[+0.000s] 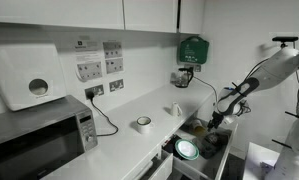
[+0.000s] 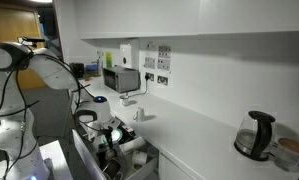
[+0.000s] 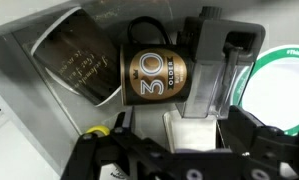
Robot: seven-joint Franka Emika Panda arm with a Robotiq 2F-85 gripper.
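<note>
My gripper stands open above the drawer, its fingers apart with nothing held between them. Ahead of them in the wrist view lies a black mug [image 3: 156, 75] with a gold band and a printed "30". A dark brown and black item [image 3: 79, 57] is to its left. On the mug's right is a clear container with a black top [image 3: 211, 65]. Below that container a pale square object [image 3: 191, 131] shows between the fingers. In exterior view 1 the gripper [image 1: 216, 122] is small and its fingertips are hard to make out.
A white plate with a green rim [image 3: 279, 90] lies at the right of the wrist view. The drawer's grey wall [image 3: 19, 85] runs along the left. On the counter are a white kettle-like jug [image 1: 177, 109] and a pot [image 1: 143, 125]; much of the counter is clear.
</note>
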